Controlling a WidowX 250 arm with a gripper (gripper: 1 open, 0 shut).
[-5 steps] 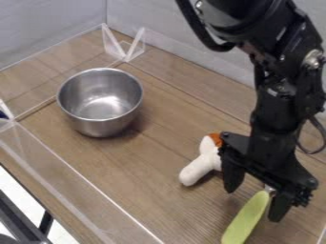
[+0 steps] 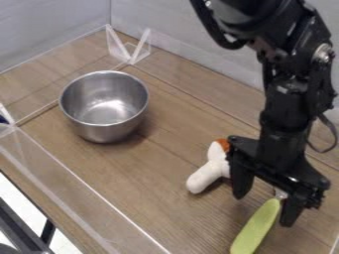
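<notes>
The black gripper (image 2: 273, 187) hangs low over the wooden table, its fingers around the top end of a yellow-green elongated object (image 2: 252, 235) that reaches to the bottom edge; whether they grip it is unclear. Left of the gripper lies a white object with an orange top (image 2: 207, 173), partly behind the near finger. A steel bowl (image 2: 103, 99) stands at the left.
Pale walls (image 2: 172, 20) bound the table at the back. A clear plastic corner piece sits by the back left. The middle of the wooden surface (image 2: 159, 159) is clear; its edge runs along the lower left.
The gripper and arm have shifted slightly upward in the view, while the yellow-green object has stayed in place.
</notes>
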